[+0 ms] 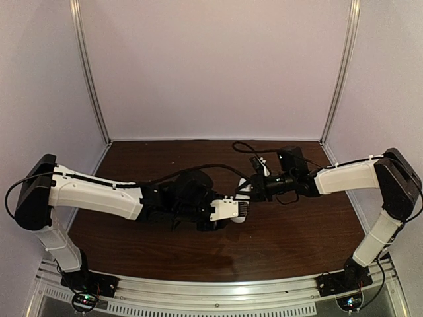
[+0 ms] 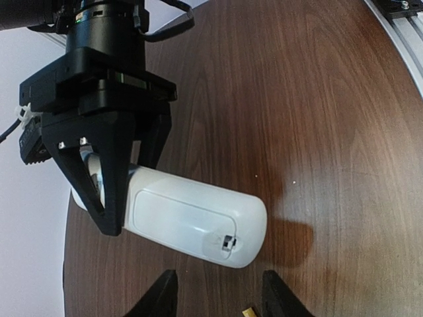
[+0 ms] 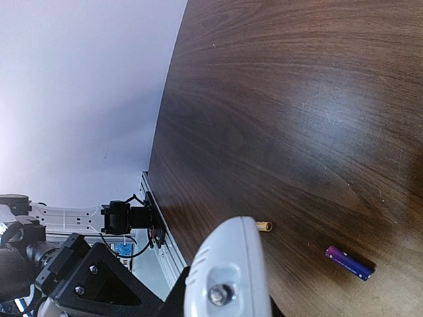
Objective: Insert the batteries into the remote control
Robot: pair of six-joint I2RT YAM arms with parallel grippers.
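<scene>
A white remote [image 2: 178, 211], its back panel with a small latch facing the left wrist camera, is held in the air by my right gripper, shut on it. The remote's end [image 3: 223, 271] fills the bottom of the right wrist view. My left gripper is part open just below the remote, with nothing seen between its fingers. A purple battery [image 3: 350, 263] lies on the table; a gold-topped battery [image 3: 263, 226] shows partly behind the remote.
The brown table [image 1: 145, 251] is clear around the arms, bounded by white walls and a metal front rail [image 1: 218, 285].
</scene>
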